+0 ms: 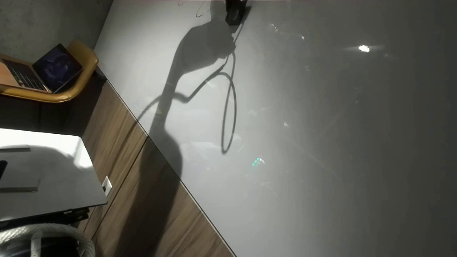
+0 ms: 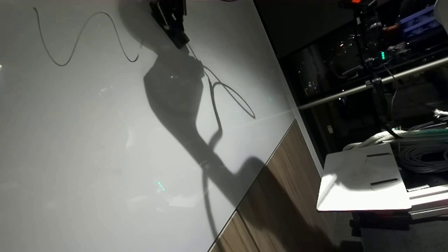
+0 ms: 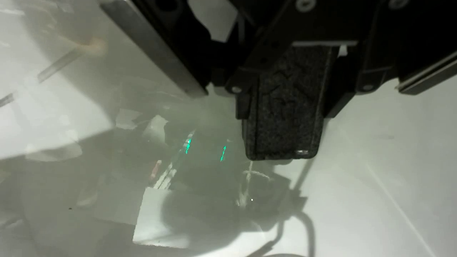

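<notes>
A black, rough-textured block [image 3: 291, 128] sits between the fingers of my gripper in the wrist view, gripped at both sides. Its rounded lower end sticks out past the fingertips, over the pale glossy board [image 1: 325, 150]. In exterior view 2 the gripper [image 2: 171, 25] enters from the top, close to the board; whether the block touches the surface I cannot tell. A thin wavy dark line [image 2: 77, 38] runs across the board to the left of the gripper. Exterior view 1 shows only a dark end of the block [image 1: 234, 16] at the top edge.
The arm's broad shadow, with a cable loop's shadow, falls on the board. Wood panels [image 1: 124, 158] border it. Beyond stand a white tabletop [image 2: 357, 197] and a chair [image 1: 88, 55] holding a laptop [image 1: 58, 66]. Most of the board is clear.
</notes>
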